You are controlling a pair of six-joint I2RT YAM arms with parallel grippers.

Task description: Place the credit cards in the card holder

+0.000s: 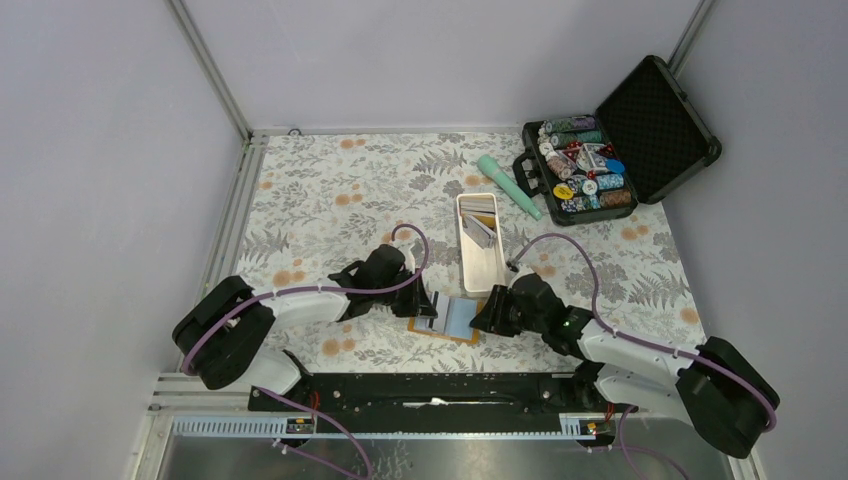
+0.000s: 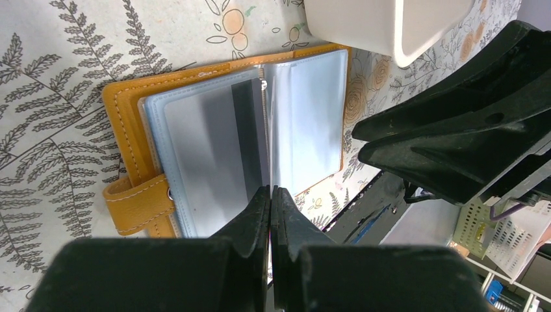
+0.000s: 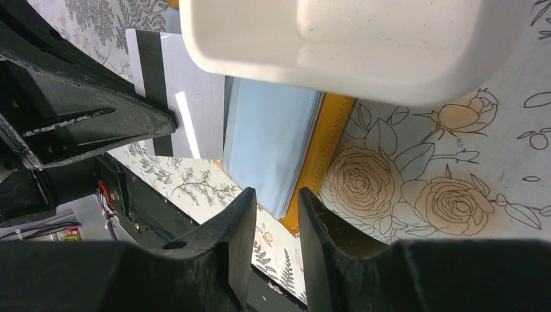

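The orange card holder (image 2: 140,117) lies spread on the table, its clear pale-blue sleeves (image 2: 312,110) facing up. My left gripper is shut on a white card (image 3: 195,97) with a black stripe. That card stands on edge over the middle of the holder and looks like a thin line in the left wrist view. Whether its lower edge is inside a sleeve cannot be made out. Over the holder's right border is my right gripper, its fingers a little apart with nothing between them. A dark band shows across the left sleeve.
A white tray (image 1: 481,270) with several cards (image 1: 479,230) in its far half stands just behind the holder, close to my right gripper. Farther back are a green microphone (image 1: 510,188) and an open black case (image 1: 578,165). The table's left side is clear.
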